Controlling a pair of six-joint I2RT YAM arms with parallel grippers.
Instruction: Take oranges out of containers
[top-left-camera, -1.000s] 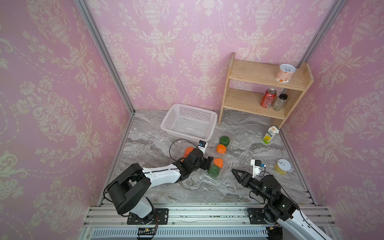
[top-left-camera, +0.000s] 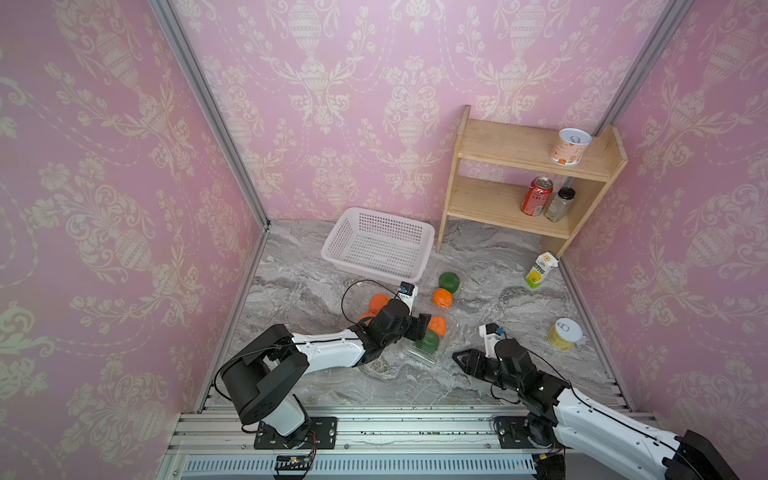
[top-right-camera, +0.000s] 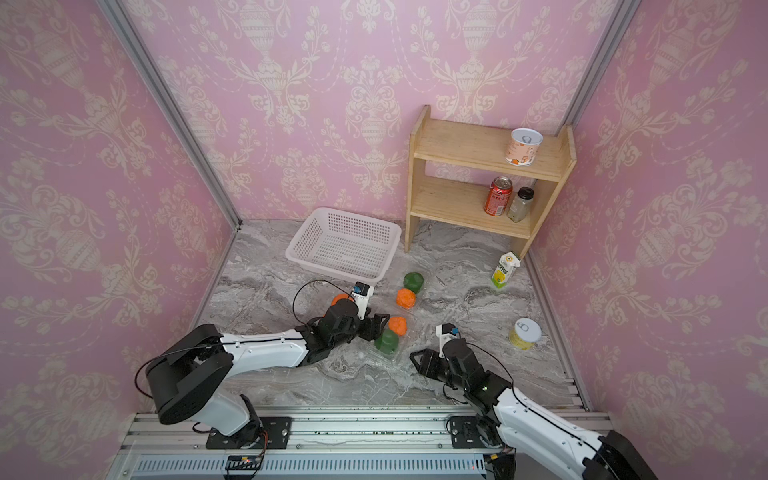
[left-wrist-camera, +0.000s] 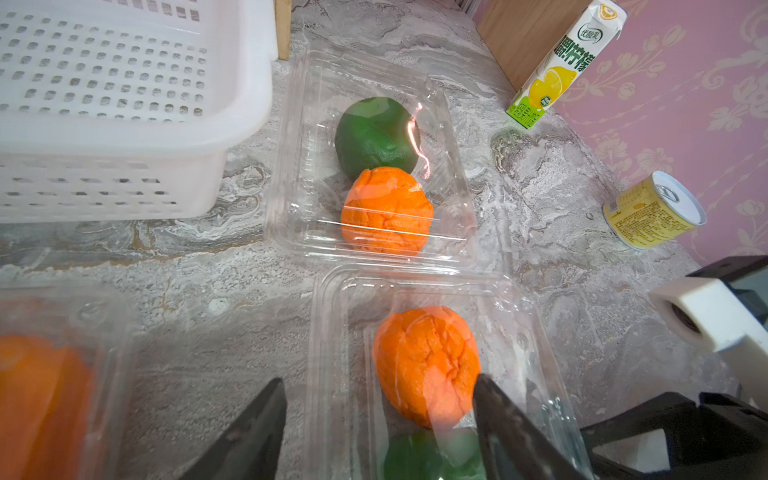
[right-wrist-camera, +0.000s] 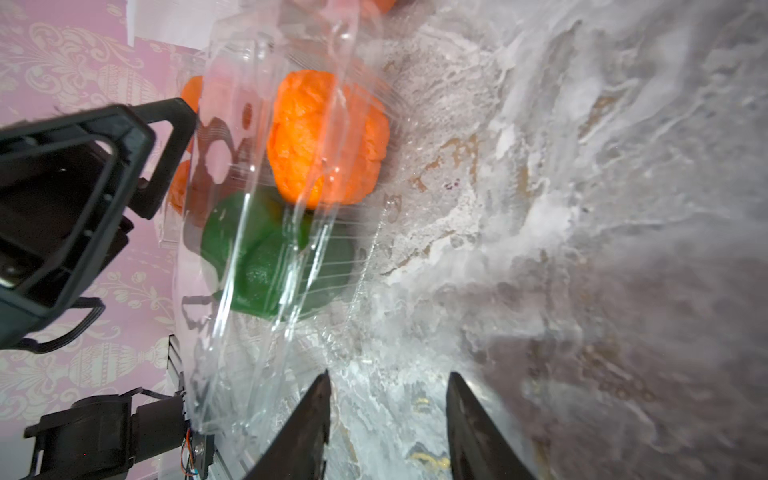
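Note:
Clear plastic containers stand on the marble surface. The near middle one holds an orange (left-wrist-camera: 424, 360) and a green fruit (left-wrist-camera: 432, 460); the one behind holds another orange (left-wrist-camera: 386, 209) and a green fruit (left-wrist-camera: 376, 136). Orange fruit (top-left-camera: 377, 304) is in a container at left, partly hidden by the left arm. My left gripper is open over the near middle container, its fingers either side of the orange, which is not visibly gripped. My right gripper is open beside that container's right side, low over bare surface, nothing between its fingers.
A white basket (top-left-camera: 376, 240) stands behind the containers. A wooden shelf (top-left-camera: 496, 196) with cans and a jar is at back right. A juice carton (top-left-camera: 541, 270) and yellow can (top-left-camera: 565, 336) are along the right side. Bare surface lies at far left and front.
My right gripper and arm have moved left and slightly down, toward the near middle container. The left arm has shifted very slightly; the fruit and containers look unmoved.

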